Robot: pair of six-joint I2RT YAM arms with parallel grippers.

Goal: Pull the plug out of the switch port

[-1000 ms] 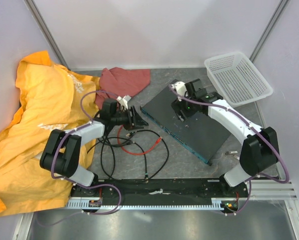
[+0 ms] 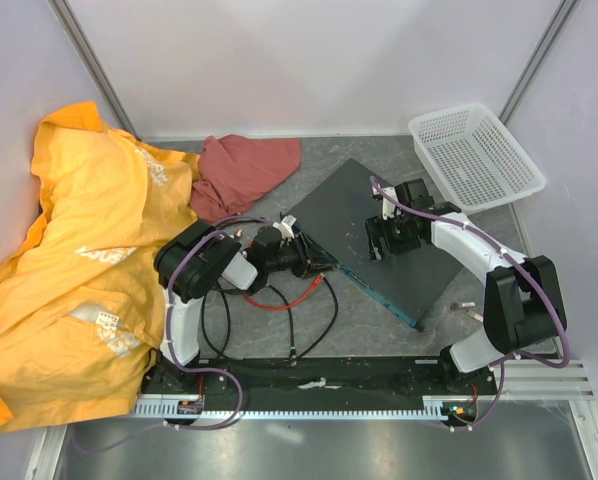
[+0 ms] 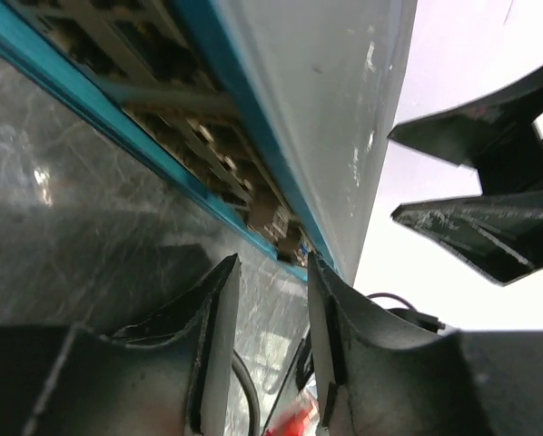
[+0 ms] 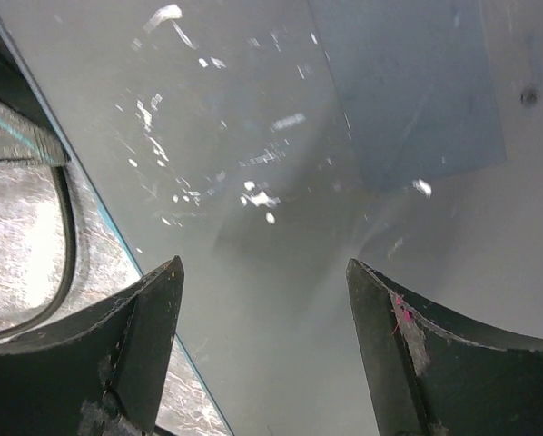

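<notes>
The switch [image 2: 379, 240] is a dark flat box lying aslant on the grey table, its teal port edge [image 2: 379, 290] facing front left. Close along that edge is my left gripper [image 2: 324, 263]. In the left wrist view, my left gripper is open and empty, its tips by the end of the port row [image 3: 199, 145]. A small blocky piece [image 3: 270, 216] shows in the last ports; whether it is a plug I cannot tell. Over the switch's top hangs my right gripper, open with nothing between its fingers.
Black cables [image 2: 331, 325] and a red cable [image 2: 279, 307] lie in loops on the table in front of the switch. A white basket [image 2: 479, 160] stands at the back right. A red cloth [image 2: 249, 170] and a yellow cloth [image 2: 79, 250] cover the left side.
My left gripper has moved right and forward to the switch's port edge, above the cables. The right gripper has shifted slightly right and forward over the switch. The switch looks unmoved.
</notes>
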